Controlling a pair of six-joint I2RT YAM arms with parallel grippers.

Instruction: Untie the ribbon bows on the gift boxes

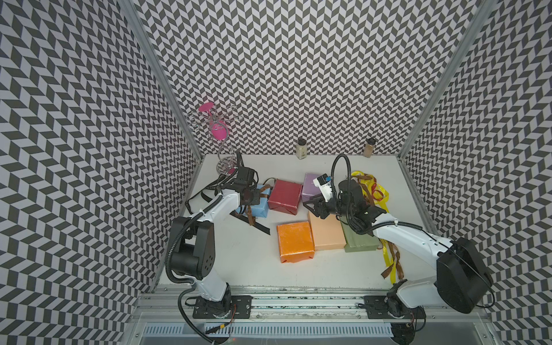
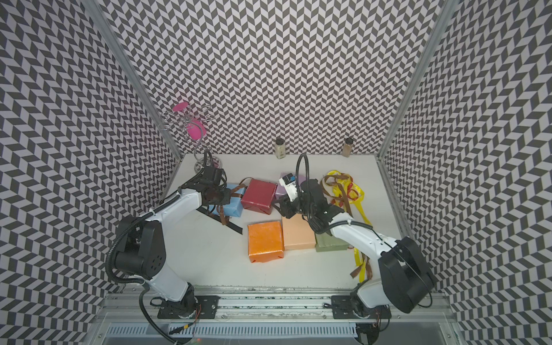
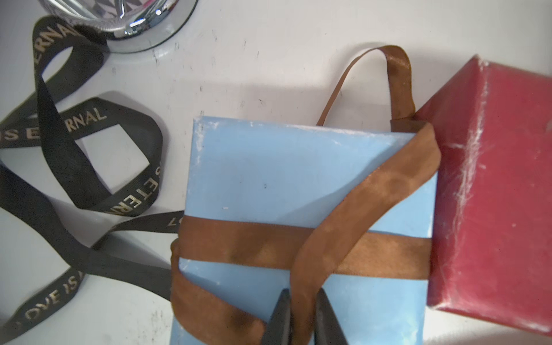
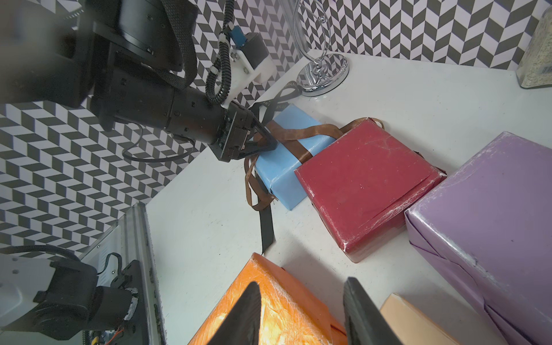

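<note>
A light blue box [image 3: 247, 166] lies in the left wrist view with a brown ribbon [image 3: 368, 195] crossed flat over its top and looping out behind it. My left gripper is down on that box, its fingertips either side of the diagonal ribbon strand; whether it grips the strand I cannot tell. Loose black ribbon [image 3: 115, 258] lies left of the box. A red box [image 3: 494, 189] sits against its right side. My right gripper hangs open above the orange box [image 4: 241, 316] and peach box [image 4: 414, 322], nothing between its fingers.
Purple [image 4: 483, 212] and green [image 1: 362, 241] boxes stand to the right, with tangled yellow and brown ribbons [image 1: 376, 189] beside them. A chrome stand [image 4: 322, 80] stands at back left, two bottles [image 1: 301, 149] at the back. The front left of the table is clear.
</note>
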